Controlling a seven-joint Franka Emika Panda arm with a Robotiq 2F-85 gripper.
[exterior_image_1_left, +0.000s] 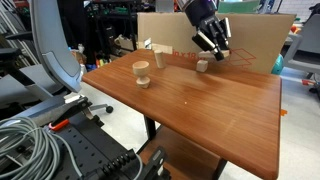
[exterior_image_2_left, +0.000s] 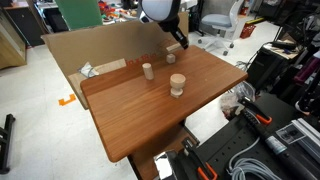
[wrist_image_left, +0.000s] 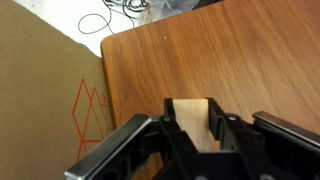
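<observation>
My gripper is shut on a small pale block, whose light face shows between the dark fingers in the wrist view. In exterior view 1 the gripper hangs over the far part of the wooden table, where the held block is too small to make out well. A second pale block stands on the table just left of and below the gripper. Exterior view 2 shows that block close below the gripper.
A pale cylinder and a stacked, cup-like wooden piece stand on the table. Cardboard walls the back edge. The table's near right part is bare.
</observation>
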